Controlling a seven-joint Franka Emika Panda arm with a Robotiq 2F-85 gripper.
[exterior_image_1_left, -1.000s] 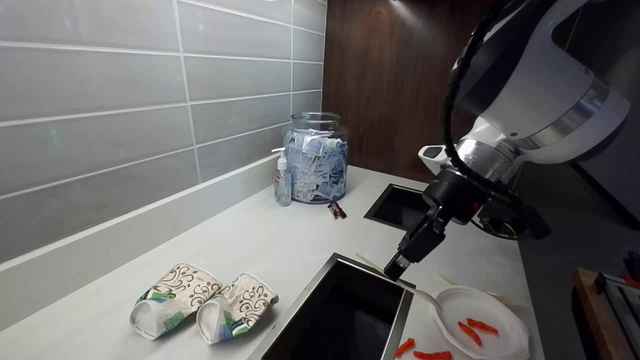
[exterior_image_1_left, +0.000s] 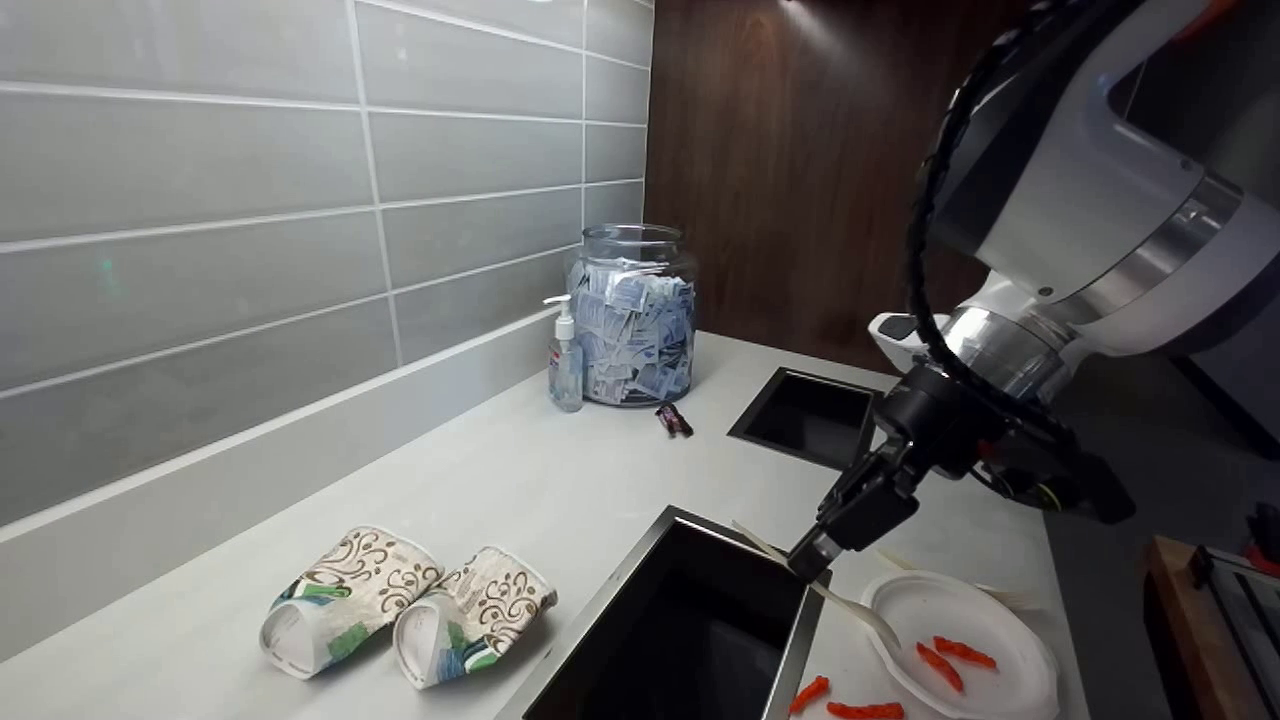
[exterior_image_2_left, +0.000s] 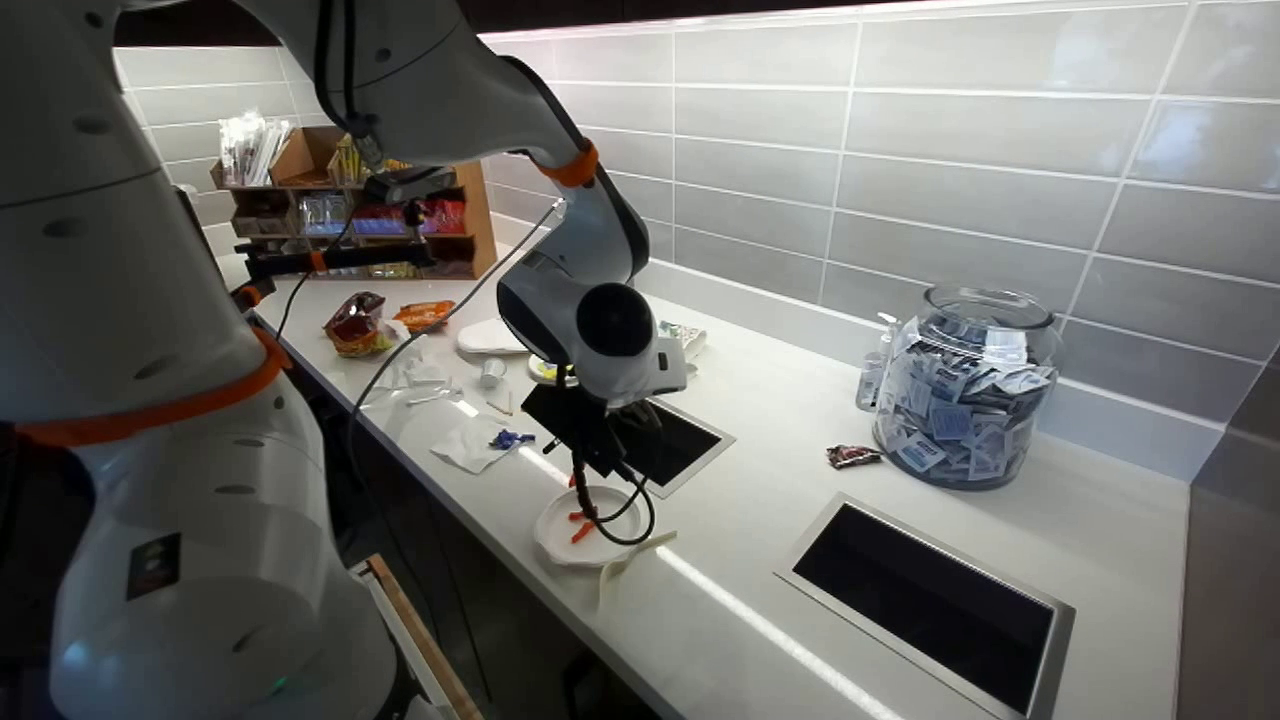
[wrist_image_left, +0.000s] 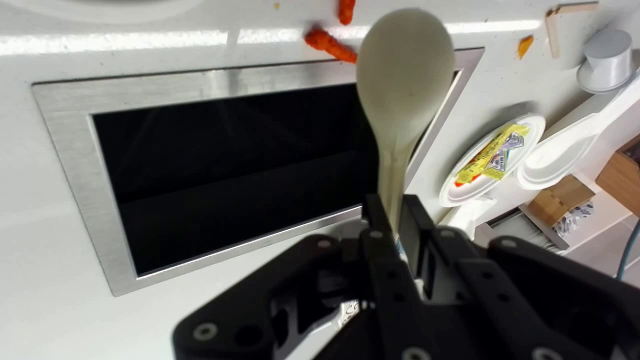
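Observation:
My gripper (exterior_image_1_left: 812, 564) is shut on the handle of a pale spoon (wrist_image_left: 408, 66), near the right end of the sink-like opening (exterior_image_1_left: 672, 624). In the wrist view the bowl of the spoon points away from the fingers (wrist_image_left: 376, 216). Seen from exterior view 1, the spoon's bowl end is by the left rim of a white plate (exterior_image_1_left: 894, 600); whether it touches cannot be told. Two red-orange snack pieces (exterior_image_1_left: 956, 655) lie on that plate. More orange pieces (exterior_image_1_left: 866, 710) rest on the counter beside it. In exterior view 2 the black gripper shows below the arm's wrist, above the plate.
Two crumpled patterned cups (exterior_image_1_left: 348, 600) lie left of the opening. A glass jar of packets (exterior_image_1_left: 632, 324), a pump bottle (exterior_image_1_left: 565, 366) and a dark wrapper (exterior_image_1_left: 674, 420) stand or lie farther back. A second opening (exterior_image_1_left: 810, 414) is at the rear.
My gripper has moved right and slightly down in exterior view 1, carrying the spoon toward the plate. The plate, snack pieces and cups have stayed put.

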